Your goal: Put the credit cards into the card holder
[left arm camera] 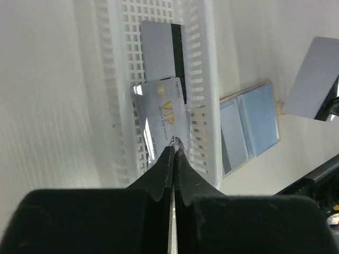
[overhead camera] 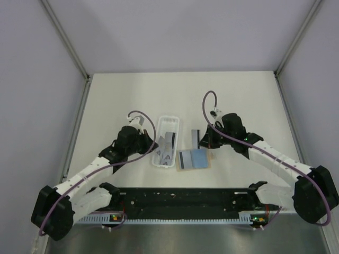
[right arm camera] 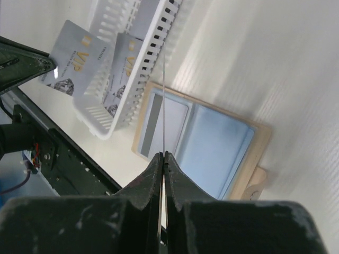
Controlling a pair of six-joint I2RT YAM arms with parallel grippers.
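My left gripper is shut on a silver VIP card, held over the basket's near left side. In the left wrist view that card stands nearly edge-on at the fingertips. My right gripper is shut on a grey card with a black stripe; in the right wrist view it shows only as a thin upright line above the holder. The wooden card holder, with a pale, dark-striped part and a light blue part, lies below the right gripper. Another VIP card and a grey striped card lie in the basket.
The white slotted basket stands close beside the holder's left side. A dark robot base runs along the near table edge. Behind the basket and to the far right, the white table is clear.
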